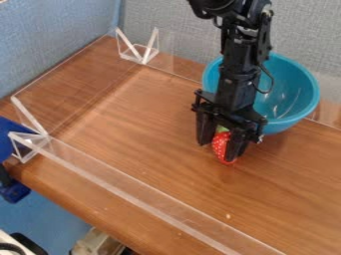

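Note:
My black gripper points down at the middle right of the camera view, low over the wooden table. A red strawberry-like object with a green top sits between and behind its fingers. Whether the fingers press on it I cannot tell. A light blue bowl stands just behind the gripper, partly hidden by the arm.
The wooden table is clear on the left and in front. Clear acrylic walls on clear brackets run along its edges. A grey padded wall is at the back.

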